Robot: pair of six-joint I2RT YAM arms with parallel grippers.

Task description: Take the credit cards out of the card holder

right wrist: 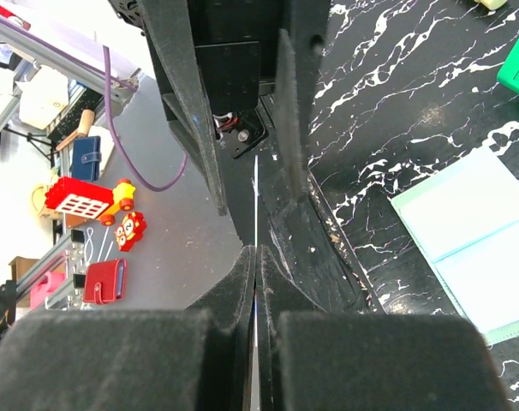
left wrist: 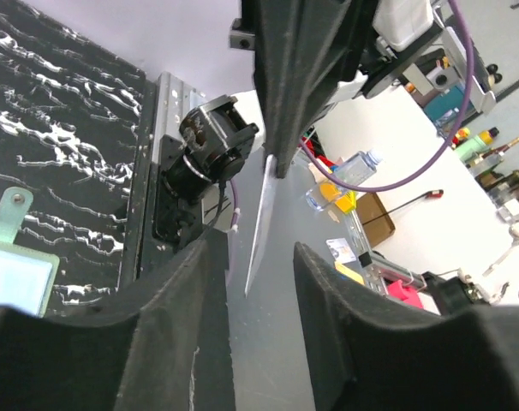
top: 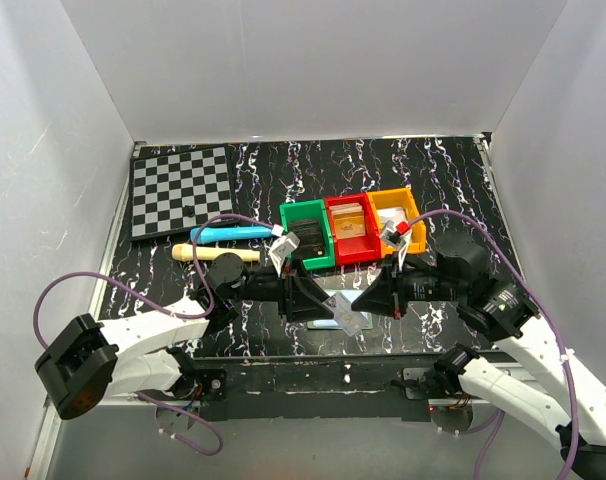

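Observation:
A clear, thin card hangs between the two arms over the table's front part. My right gripper is shut on the card's edge; the card shows edge-on as a pale line. My left gripper stands open, its fingers apart on either side of the card's free end. The pale green card holder lies opened flat on the table with whitish sleeves. From above, the arms partly cover this holder.
Behind the arms sit a green bin, a red bin and an orange bin. At the left are a checkered board, a blue bar and a yellow bat. The table's front edge is close below the card.

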